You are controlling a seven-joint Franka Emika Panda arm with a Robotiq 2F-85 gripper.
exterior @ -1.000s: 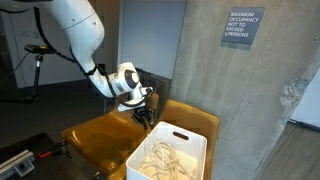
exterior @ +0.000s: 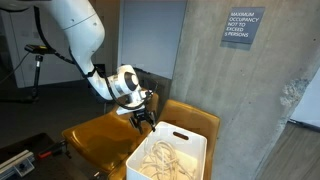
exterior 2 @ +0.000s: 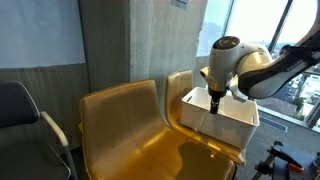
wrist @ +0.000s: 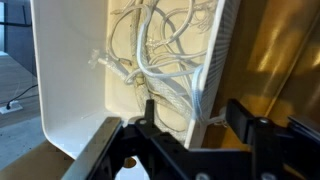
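A white box (exterior: 137,162) holds a tangle of pale cables (exterior: 168,158); the same cables (wrist: 150,45) lie looped inside it in the wrist view. One white cable strand (wrist: 197,85) runs along the box's inner wall close to the rim. My gripper is open over that rim, with one finger (wrist: 149,110) on the inner side and the other (wrist: 233,112) on the outer side. Nothing is clearly gripped. In exterior view 2 the gripper is at the box's near left edge, and the wall of the box (exterior 2: 225,128) hides its contents.
Tan leather chairs (exterior 2: 122,130) stand in a row, and the box rests on one of them. A dark chair (exterior 2: 30,135) is at the far left of exterior view 2. Behind the chairs rises a concrete wall (exterior: 240,90).
In exterior view 1 my gripper and forearm have shifted slightly downward. The box and its cables look unchanged.
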